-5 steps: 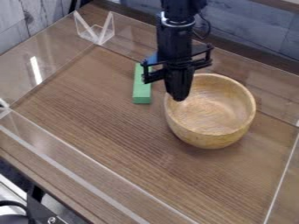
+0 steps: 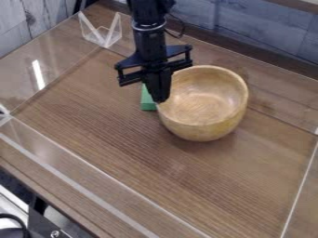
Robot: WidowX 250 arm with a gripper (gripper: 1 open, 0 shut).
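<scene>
My black gripper is at the upper centre, shut, its fingertips at the left rim of a wooden bowl; whether the rim is between them is hard to tell. A green block lies just left of the bowl, partly hidden behind it and the gripper.
The wooden table is clear in front and to the left. Clear plastic pieces stand near the back left corner. A wall runs along the back.
The bowl and my gripper have moved left, so the bowl now sits against the green block and covers part of it.
</scene>
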